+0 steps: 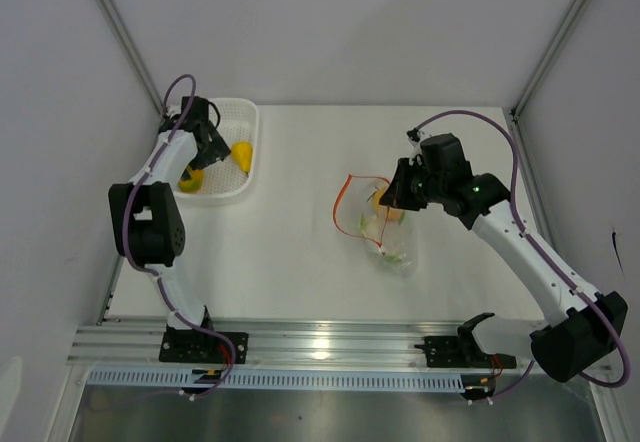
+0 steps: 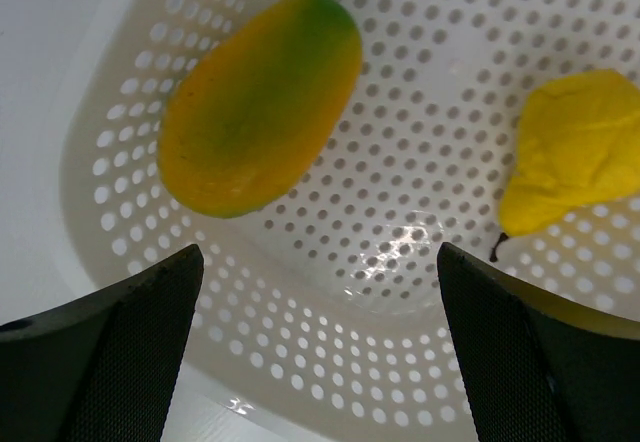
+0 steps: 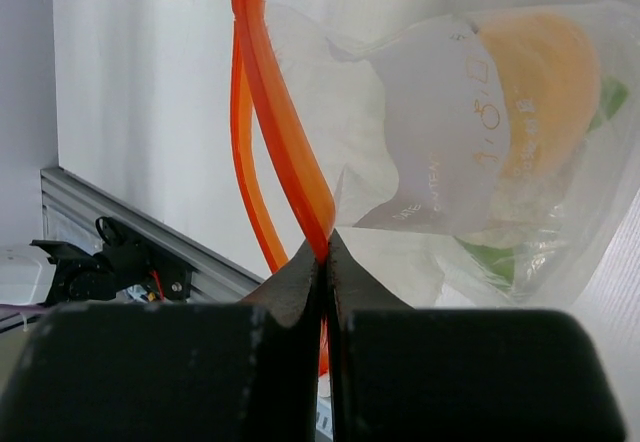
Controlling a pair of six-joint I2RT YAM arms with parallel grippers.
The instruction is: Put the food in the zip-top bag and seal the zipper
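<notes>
My left gripper [image 1: 205, 137] is open over the white perforated basket [image 1: 250, 122]. In the left wrist view a green-yellow mango [image 2: 260, 107] and a smaller yellow piece [image 2: 570, 147] lie beneath it, apart from its open fingers. My right gripper [image 1: 395, 192] is shut at the orange zipper edge of the clear bag [image 1: 395, 252]; the right wrist view shows the orange strip [image 3: 285, 132] running down into its closed fingertips. The bag holds orange food [image 3: 540, 82] and some green pieces [image 3: 490, 257], seen through the plastic.
The table is clear between the basket and the bag, and behind the bag. Metal rails edge the table at the front and sides, with grey walls beyond.
</notes>
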